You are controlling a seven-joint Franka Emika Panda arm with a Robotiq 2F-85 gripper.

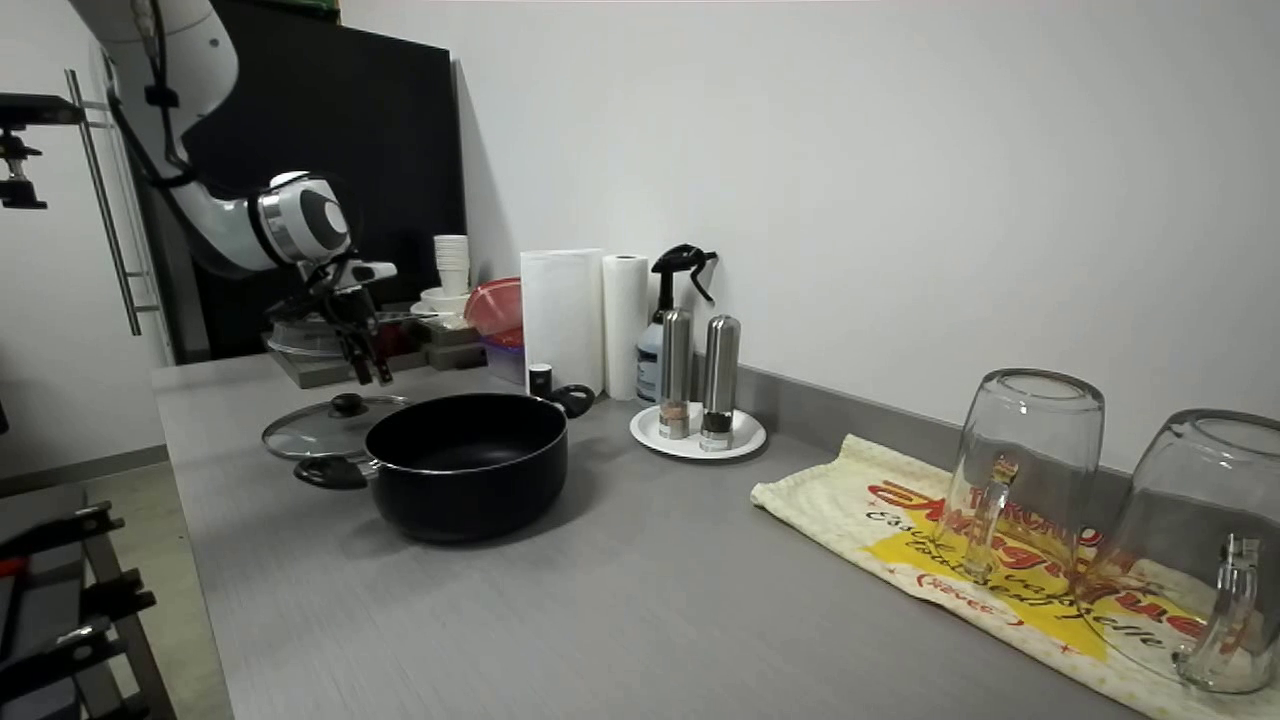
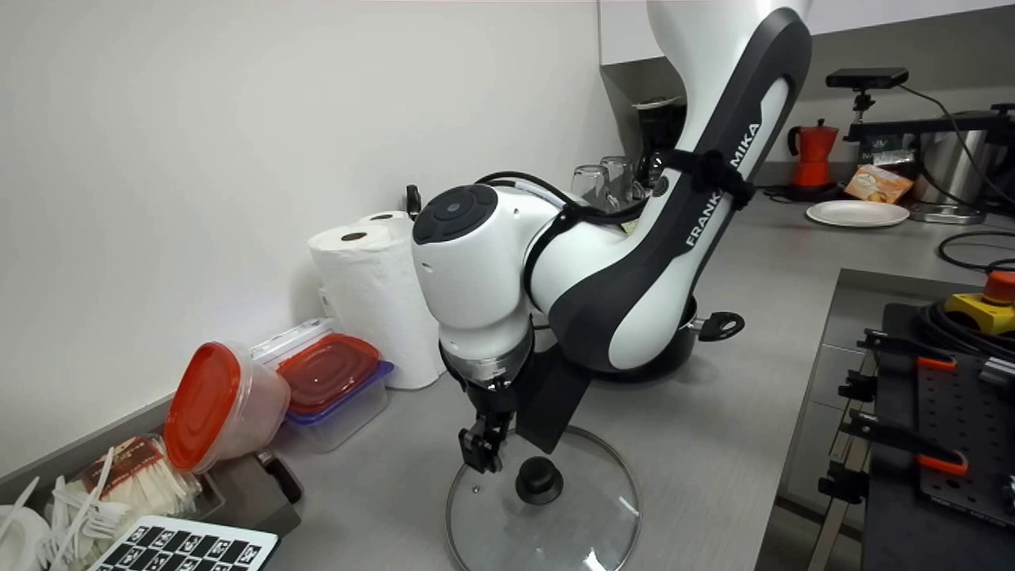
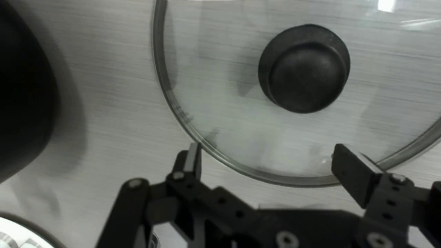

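A round glass lid with a metal rim lies flat on the grey counter. Its black knob stands at the lid's centre. Above the lid's edge hangs my gripper, open, its two fingers wide apart with nothing between them. In the wrist view the knob is farther up the picture than the fingertips, off to one side of the gap. Beside the lid stands a black pot without a cover, its interior looking empty in exterior view 1; my arm hides most of it in exterior view 2.
Paper towel rolls and red-lidded containers line the wall. Two mills on a white plate stand right of the pot, with glass mugs on a cloth farther right. The front counter is clear.
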